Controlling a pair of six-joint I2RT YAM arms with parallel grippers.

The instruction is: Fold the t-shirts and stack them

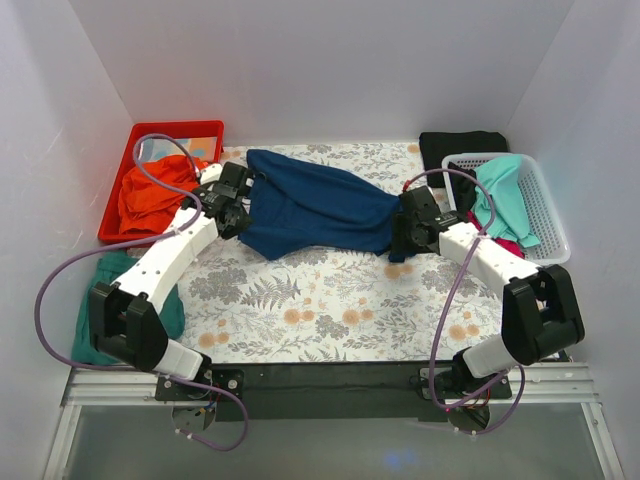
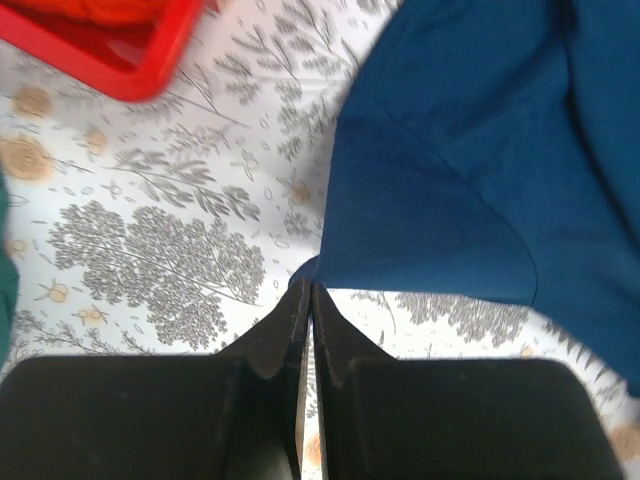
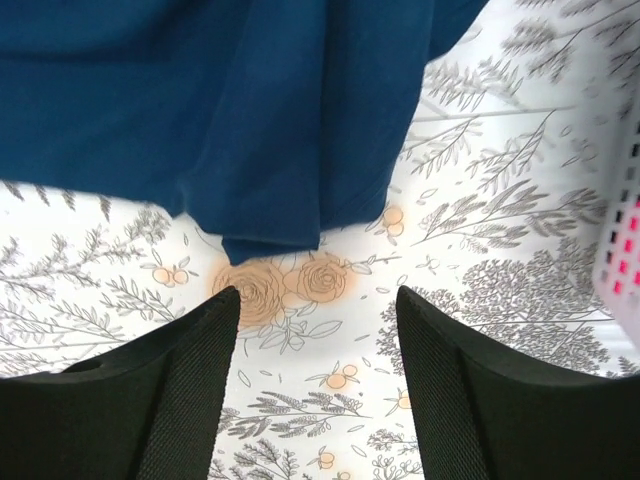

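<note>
A navy t-shirt point(image 1: 315, 205) lies spread across the table, its lower left part folded up. In the left wrist view the shirt point(image 2: 440, 160) has a folded edge at my left gripper, which is shut at that edge; whether cloth is between its tips is hard to tell. My right gripper is open just below the shirt's crumpled right end point(image 3: 290, 180), with nothing between its fingers.
A red bin point(image 1: 215, 129) with orange cloth stands back left, a teal cloth point(image 1: 100, 300) front left. A white basket point(image 1: 550, 220) with turquoise cloth is at right, a black folded cloth point(image 1: 462, 143) behind it. The front middle is clear.
</note>
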